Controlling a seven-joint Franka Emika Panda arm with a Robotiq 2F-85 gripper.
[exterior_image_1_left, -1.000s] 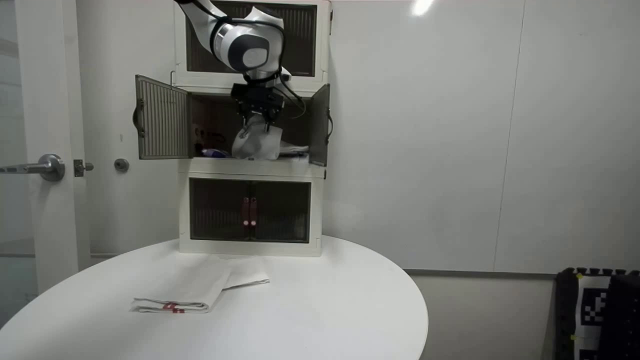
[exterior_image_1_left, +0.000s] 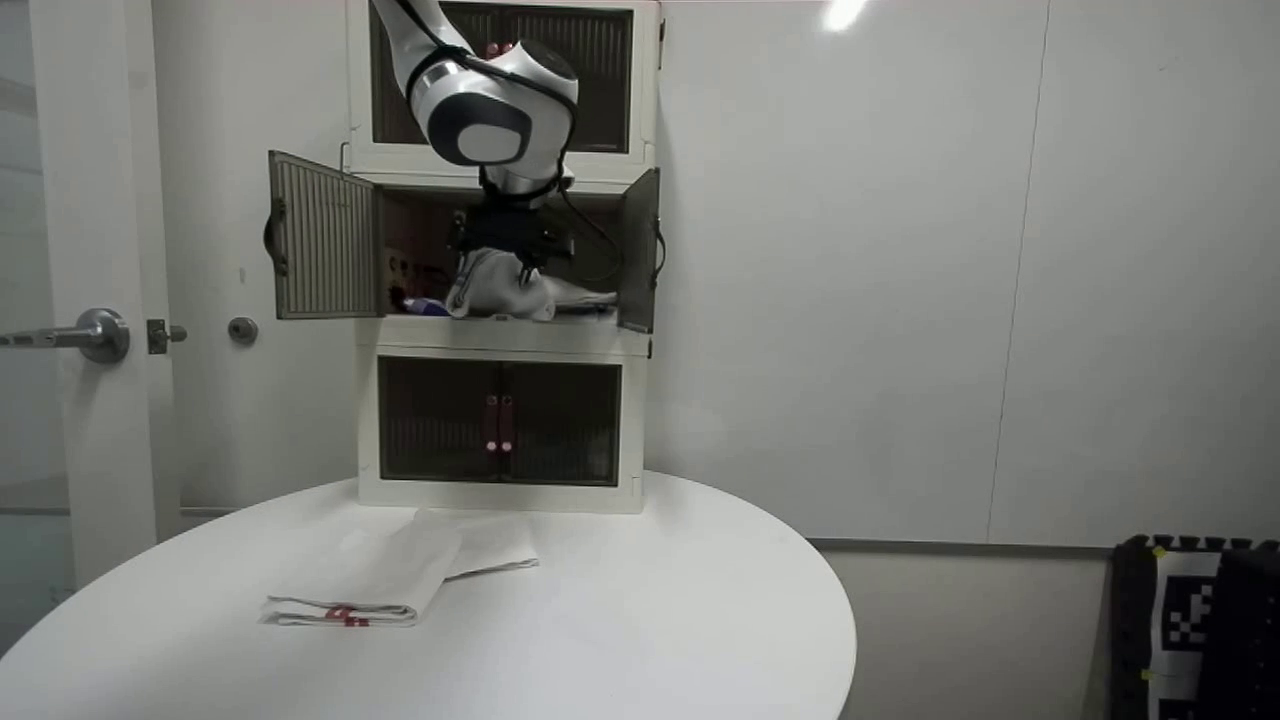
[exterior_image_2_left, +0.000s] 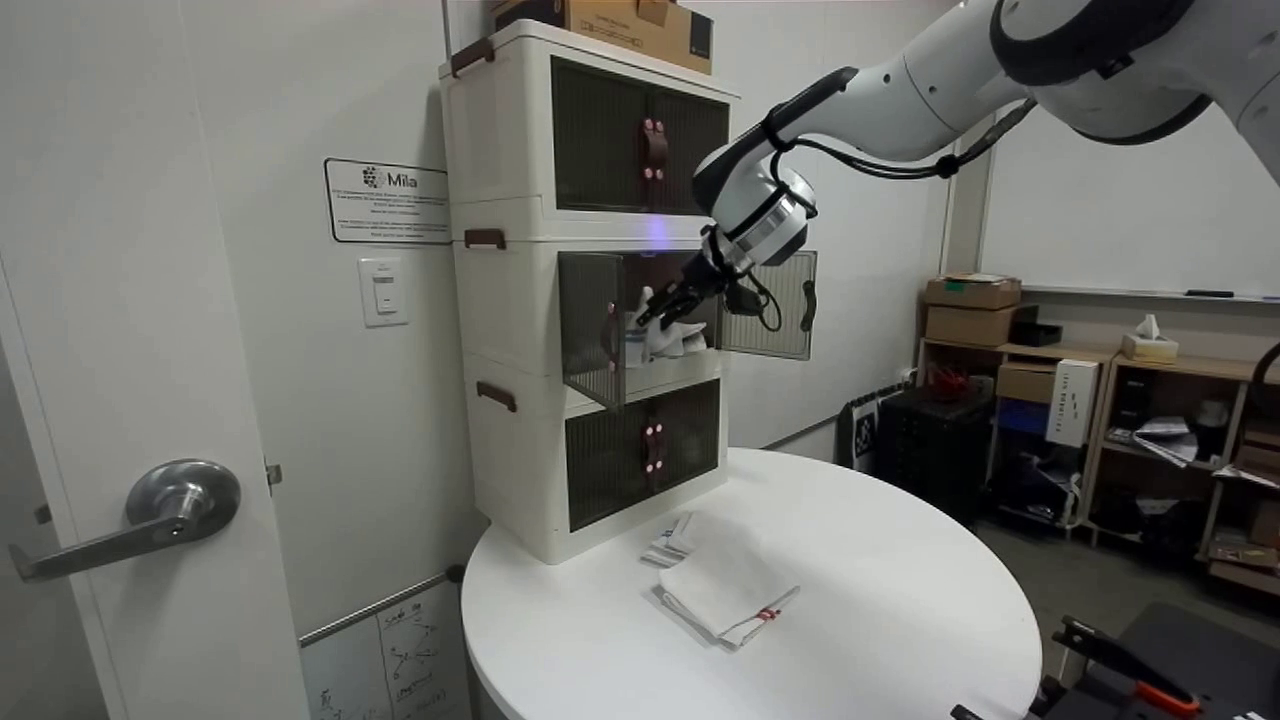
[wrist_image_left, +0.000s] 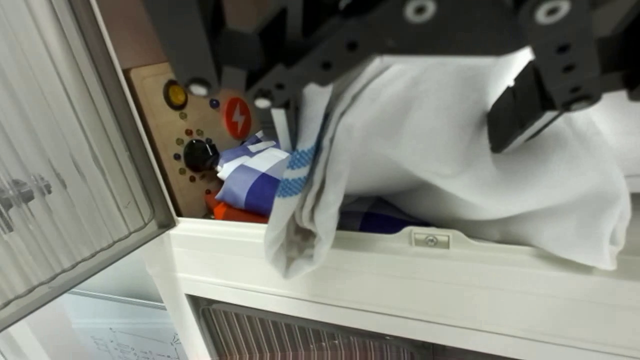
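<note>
My gripper stands open at the middle compartment of the white cabinet (exterior_image_1_left: 504, 341), whose two doors are swung wide. Between and below its spread fingers bulges a white cloth (wrist_image_left: 420, 150) with blue stripes. One fold of this cloth droops over the compartment's front lip in the wrist view. Two more white towels (exterior_image_1_left: 396, 570) lie folded on the round table (exterior_image_1_left: 672, 600), one with red marks and partly over the other. Part of the white cloth is hidden behind the gripper.
A blue-and-white checked cloth (wrist_image_left: 255, 180) and a wooden panel with knobs (wrist_image_left: 162, 120) sit inside the compartment's left side. The open left door (exterior_image_1_left: 324, 240) and right door (exterior_image_1_left: 641, 252) flank the arm. The table's right half is clear.
The gripper has come down and slightly left. The white cloth has sunk from a raised hump and spread lower, with folds now at the compartment's front edge.
</note>
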